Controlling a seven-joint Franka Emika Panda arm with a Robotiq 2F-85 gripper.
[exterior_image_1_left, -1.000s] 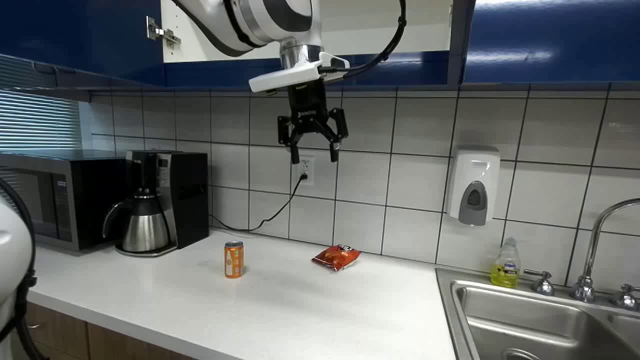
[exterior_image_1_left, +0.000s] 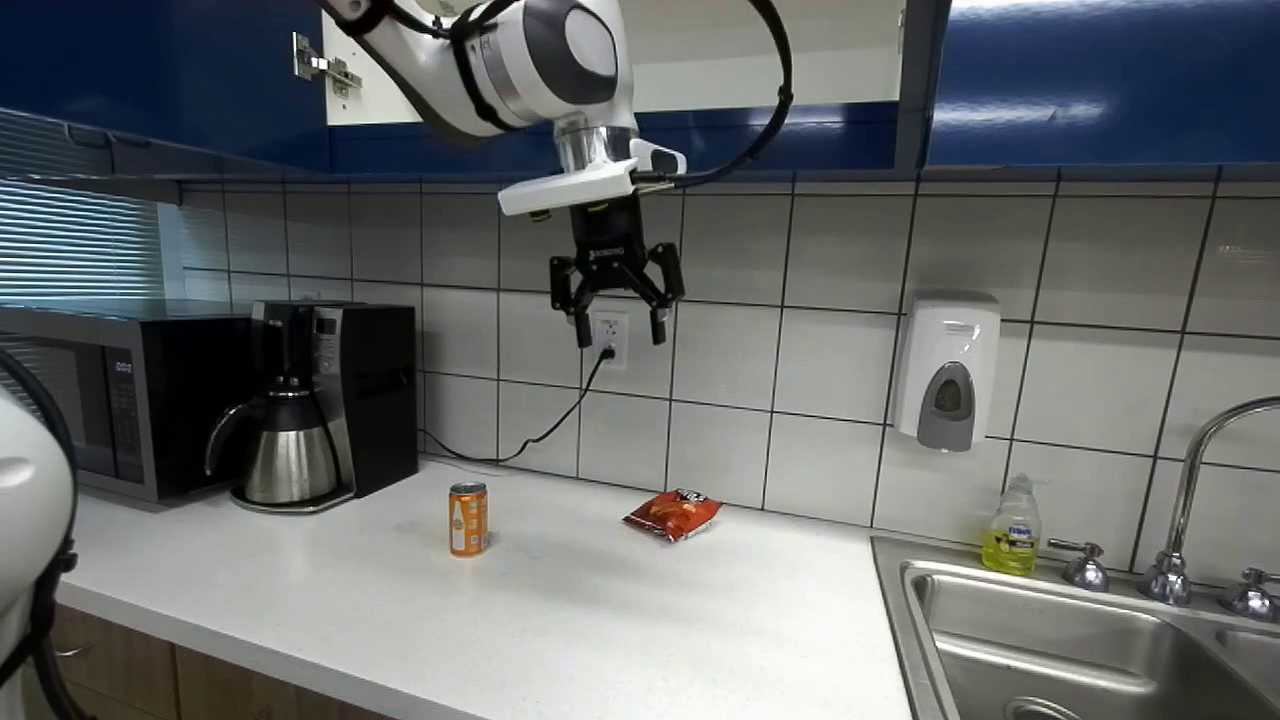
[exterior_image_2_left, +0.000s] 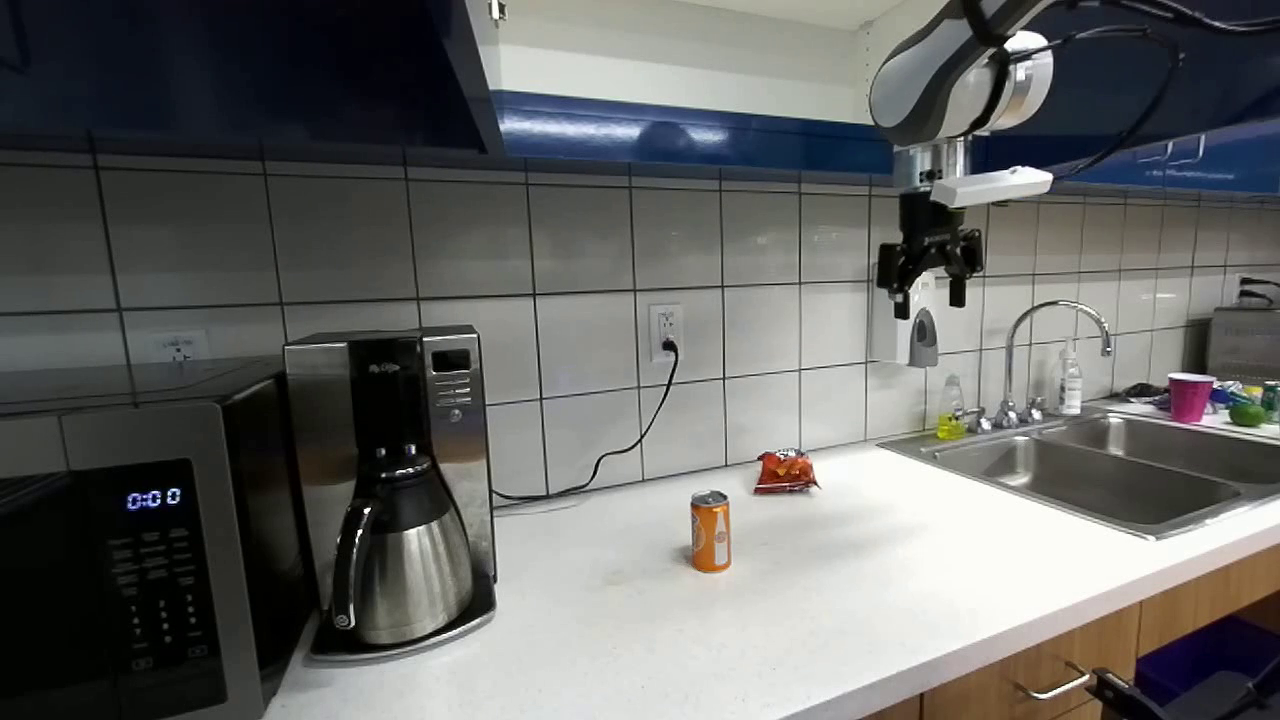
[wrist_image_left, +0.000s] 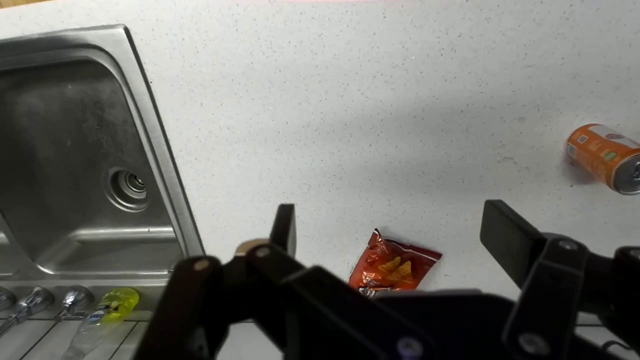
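Observation:
High above the counter hangs my gripper (exterior_image_1_left: 624, 334), open, with nothing held between its fingers. A red chip bag (exterior_image_1_left: 674, 514) lies on the counter close to the tiled wall. In the wrist view the chip bag (wrist_image_left: 393, 264) shows between the two fingers but far below them, its lower part hidden by the gripper's body. An orange can (exterior_image_1_left: 468, 520) stands upright on the counter, left of the bag in the first exterior view. The same can (wrist_image_left: 603, 157) appears at the right edge of the wrist view, partly cut off.
A coffee maker (exterior_image_2_left: 396, 504) and a microwave (exterior_image_2_left: 132, 540) occupy the counter's left end. The steel sink (exterior_image_1_left: 918, 648) is at the right, with a yellow soap bottle (exterior_image_1_left: 1014, 528) behind it. An open cabinet hangs above. The counter's middle (exterior_image_1_left: 576, 624) holds only the can and the chip bag.
My gripper has come down a little and shifted slightly left in the first exterior view, still open. The can and the chip bag have not moved.

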